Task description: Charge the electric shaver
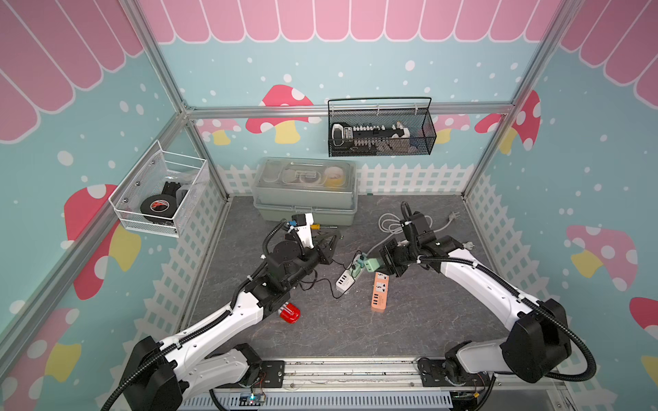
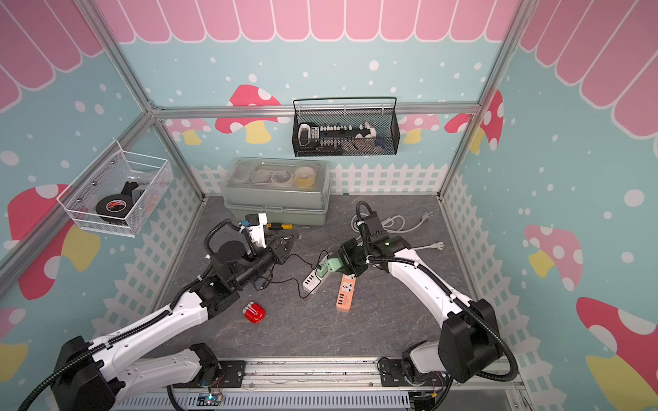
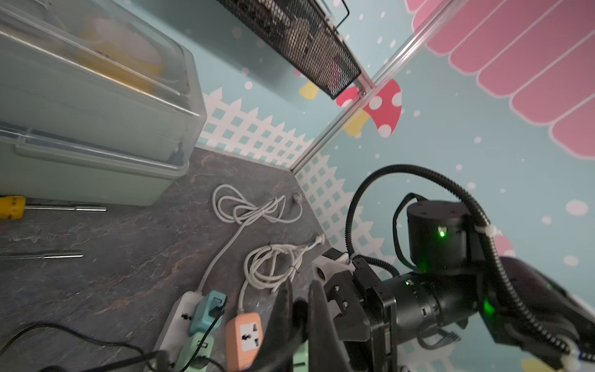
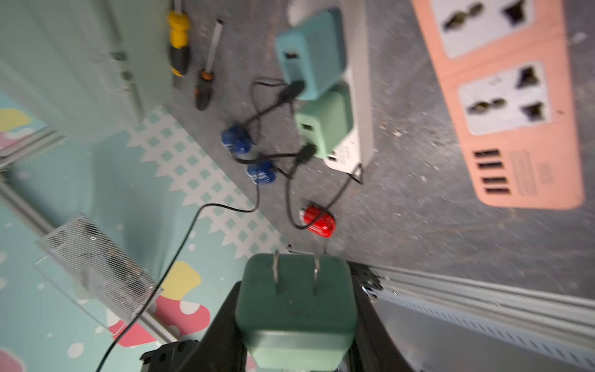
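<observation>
My right gripper [image 1: 384,262] is shut on a green charger [image 4: 296,310], prongs visible in the right wrist view, held just above the orange power strip [image 4: 508,161] with its two socket panels. The white power strip [image 1: 344,281] to its left carries a teal adapter [image 4: 313,52] and a green adapter [image 4: 325,124] with black cables. A red shaver [image 1: 290,312] lies front left. My left gripper is shut, raised left of the strips; its fingertips are dark and blurred, with nothing clear between them.
A lidded box [image 1: 305,181] stands at the back left with screwdrivers [image 2: 281,226] before it. Coiled white cables [image 3: 266,266] lie at back right. Baskets [image 1: 380,130] hang on the walls. The front right table is clear.
</observation>
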